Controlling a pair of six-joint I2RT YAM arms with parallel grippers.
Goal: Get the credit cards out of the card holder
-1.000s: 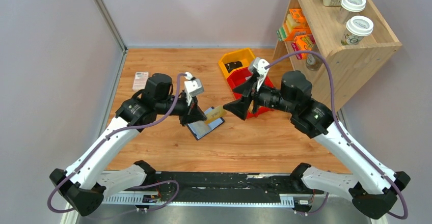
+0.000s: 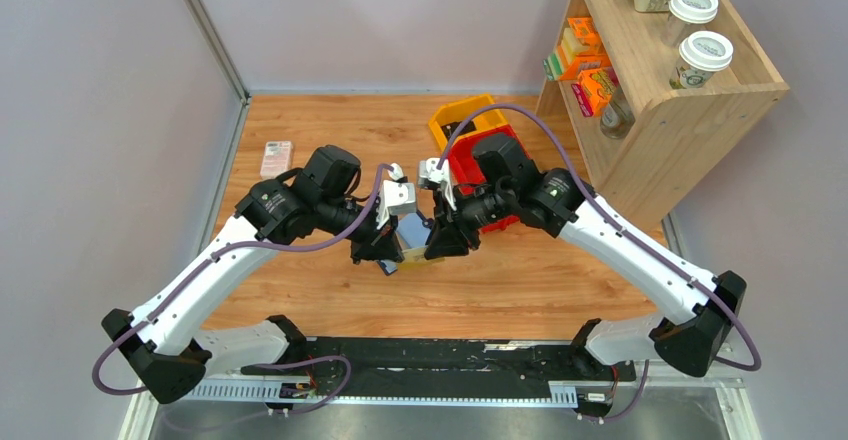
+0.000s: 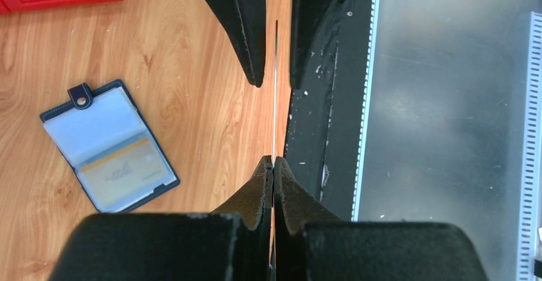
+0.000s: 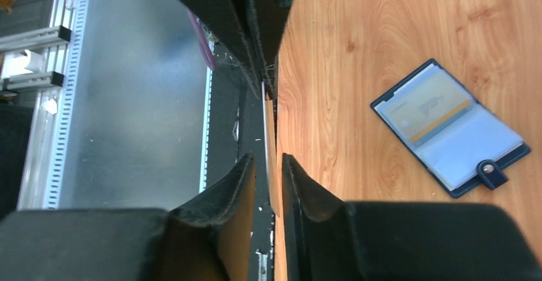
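The card holder (image 3: pixel 105 124) lies open on the table, its strap (image 3: pixel 81 99) out, with a card still behind its clear pocket (image 4: pixel 428 102). Above it, my left gripper is shut on a thin card (image 3: pixel 275 102), seen edge-on, which reaches up between the fingers of my right gripper. The right gripper's fingers stand slightly apart around the card's end; whether they touch it is hard to tell. From the top, both grippers (image 2: pixel 388 245) meet over the holder and largely hide it.
A red bin (image 2: pixel 470 165) and a yellow bin (image 2: pixel 450 110) stand behind the right arm. A wooden shelf (image 2: pixel 700 140) with jars and boxes is at back right. The table's front left is clear.
My right gripper has moved left to meet the left one at the card. The left gripper moved slightly toward the middle earlier with the yellow card in it.
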